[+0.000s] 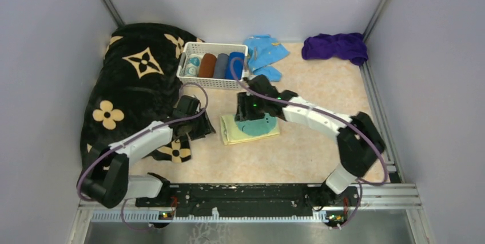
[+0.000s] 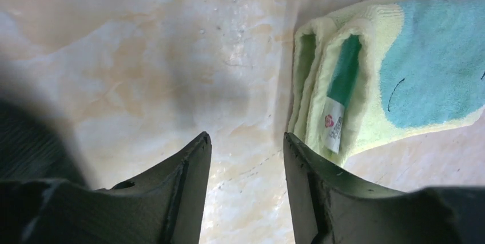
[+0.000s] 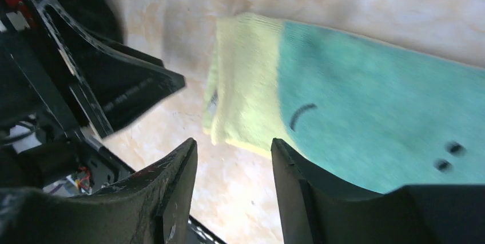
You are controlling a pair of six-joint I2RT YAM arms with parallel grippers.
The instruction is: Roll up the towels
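Observation:
A yellow towel with a teal patch lies folded flat on the middle of the table. Its left edge curls up in loose layers, and a white label shows inside the fold. Left of that edge, apart from the towel, my left gripper has its fingers spread with only table between them. My right gripper is open over the towel, holding nothing; the near edge of the yellow cloth passes beyond its fingertips.
Behind stands a white basket with several rolled towels. Beside it lies a crumpled blue cloth, with a purple cloth at the back right. A black patterned blanket covers the left. Table at front and right is free.

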